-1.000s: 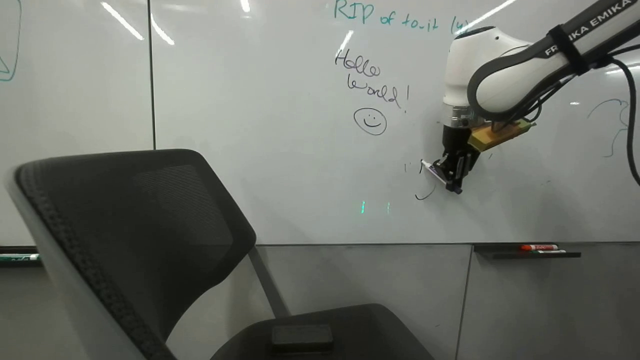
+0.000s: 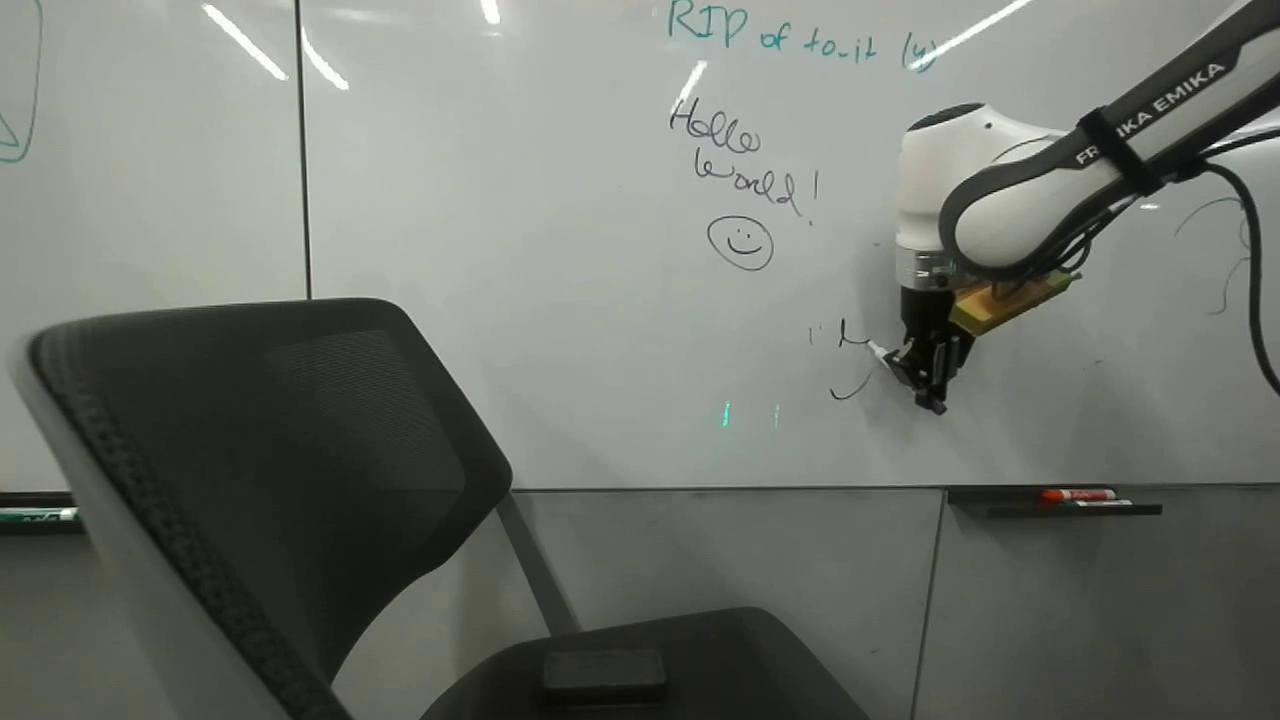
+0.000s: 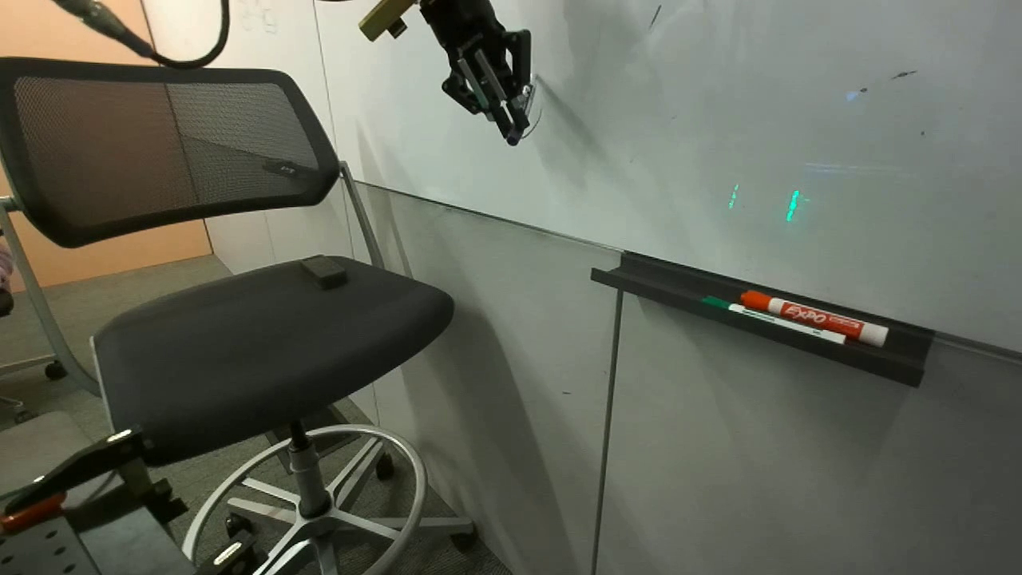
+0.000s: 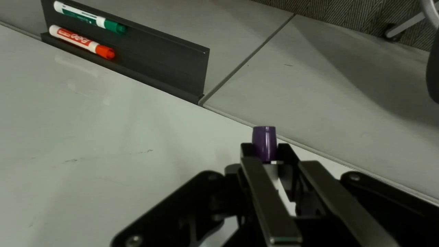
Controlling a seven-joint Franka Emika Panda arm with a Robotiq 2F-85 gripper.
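My gripper [image 2: 932, 406] is at the whiteboard [image 2: 540, 360], shut on a white marker [image 2: 878, 352] with a purple end. In the wrist view the purple end [image 4: 264, 143] pokes out past the fingertips, and part of the white barrel shows between the fingers. The marker's other end points up and left, toward a short dark mark [image 2: 852, 335] on the board; whether it touches the surface I cannot tell. Just below lies a dark curved stroke [image 2: 853, 390]. From the side, my gripper [image 3: 515, 134] hangs close to the board, above its lower edge.
Black lettering and a smiley [image 2: 740, 242] sit up and left, with green marks [image 2: 726, 415] lower. A tray [image 3: 613, 278] on the board's lower edge holds an orange marker [image 3: 814, 318] and a green marker [image 3: 790, 324]. An office chair [image 2: 264, 468] stands in front at the left.
My gripper and the marker have moved down and slightly right. Beside the upright black stroke, a short line running right now shows near the marker's upper end.
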